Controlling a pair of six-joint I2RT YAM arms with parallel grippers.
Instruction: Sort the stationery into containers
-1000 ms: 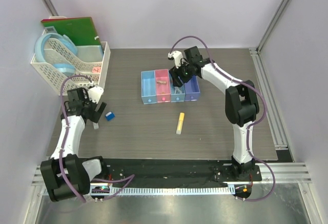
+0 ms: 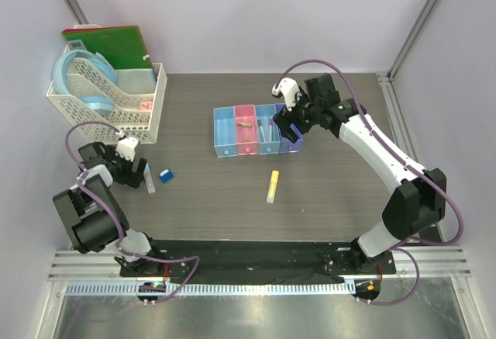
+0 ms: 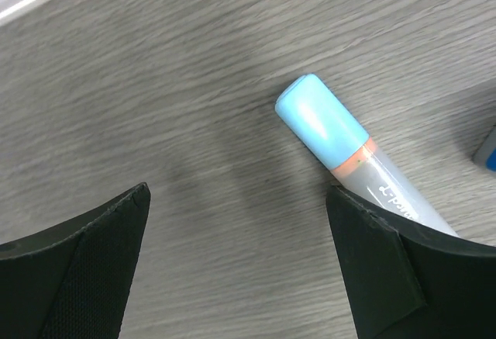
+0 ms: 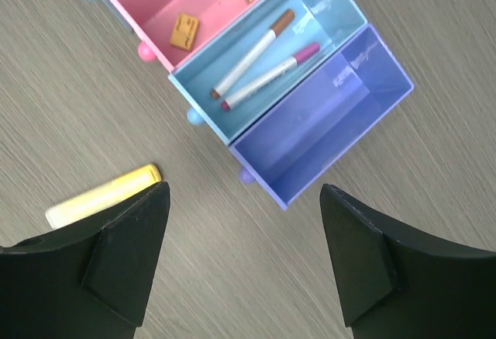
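Note:
A light-blue-capped tube (image 3: 318, 122) lies on the table, close by the right finger of my open left gripper (image 2: 136, 170), down at the left. A blue block (image 2: 166, 175) lies right of it. A yellow stick (image 2: 273, 186) lies below the bin row, whose bins are light blue (image 2: 225, 133), pink (image 2: 246, 141), light blue and dark blue (image 4: 310, 129). Two markers (image 4: 249, 63) lie in the second light-blue bin, small tan pieces in the pink one. My right gripper (image 2: 287, 129) is open above the bins' right side, nothing between its fingers.
A white basket (image 2: 147, 129) holding a green board and light-blue items stands at the back left, just behind my left gripper. The front and right of the table are mostly clear.
My left gripper has moved slightly left and lowered beside the tube, its arm folding. My right gripper has moved to the right, away from the bins' middle.

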